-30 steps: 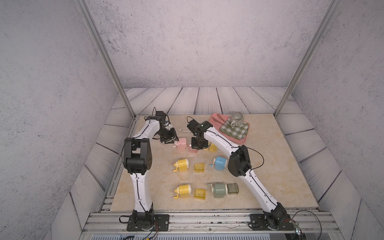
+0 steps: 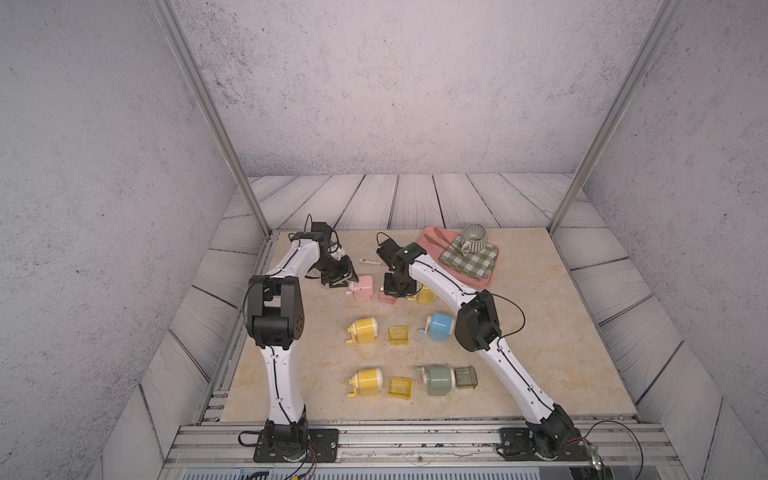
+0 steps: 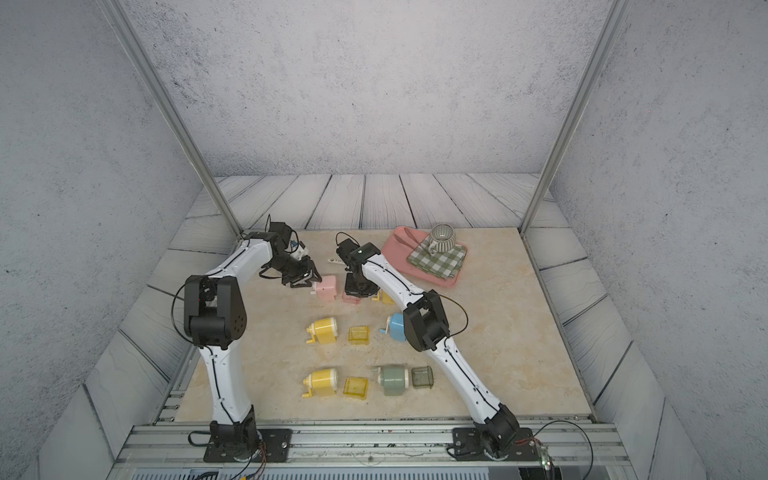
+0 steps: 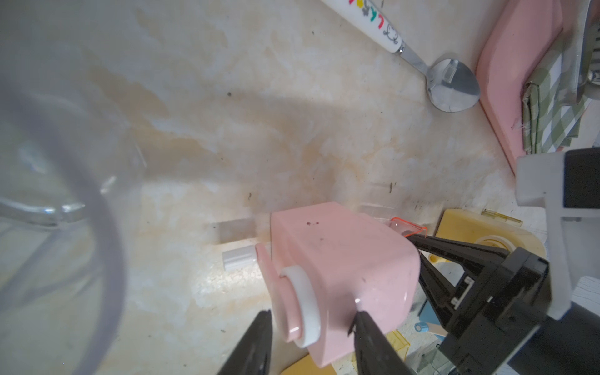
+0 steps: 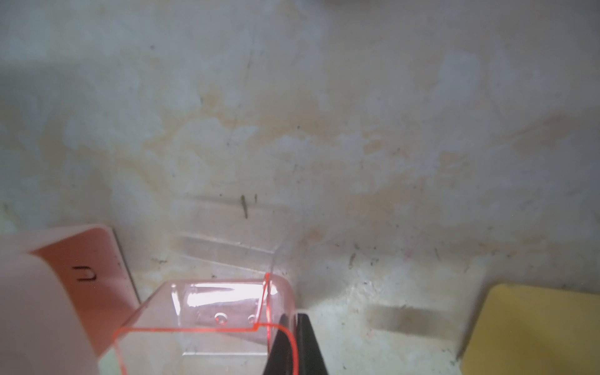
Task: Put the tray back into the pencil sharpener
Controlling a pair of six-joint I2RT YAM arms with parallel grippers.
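Note:
The pink pencil sharpener (image 4: 350, 262) lies on the table, its crank end toward my left gripper (image 2: 354, 277). In the left wrist view, my left gripper's dark fingers (image 4: 253, 343) are parted, in front of the sharpener's near side; contact cannot be told. A clear pink tray (image 5: 218, 306) with a red-orange rim lies just right of the sharpener's hollow open end (image 5: 93, 281), apart from it. My right gripper is shut at the tray's far right wall, the thin rim running between its fingertips. Part of the tray is cut off below the right wrist view.
A yellow sharpener (image 5: 537, 331) stands close right of my right gripper. Nearer the front lie yellow sharpeners (image 2: 365, 329), a blue one (image 2: 439, 326), a green one (image 2: 437, 381) and loose trays. A spoon (image 4: 453, 84) and pink platter (image 4: 518, 75) lie behind; a clear vessel (image 4: 56, 168) is at left.
My right gripper shifted slightly right. The left arm and the sharpener look unmoved.

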